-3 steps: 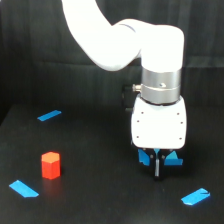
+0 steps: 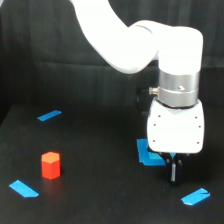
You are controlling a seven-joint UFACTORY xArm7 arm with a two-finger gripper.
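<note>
My gripper (image 2: 173, 171) points straight down at the right of the view, below the white wrist of the arm. Its fingers are dark and small against the black surface, and I cannot make out a gap or anything held between them. Partly hidden behind the gripper is a flat-looking blue patch (image 2: 146, 153); whether they touch is unclear. Well away to the left, an orange-red hexagonal block (image 2: 51, 165) rests on the dark table.
Thin blue strips lie on the table: one at the back left (image 2: 49, 115), one at the front left (image 2: 23, 188) and one at the front right (image 2: 196, 197). Between the block and the gripper the surface is clear.
The arm and gripper have shifted to the right and slightly lower in the view, uncovering more of the blue patch's left side. The block and strips stay where they were.
</note>
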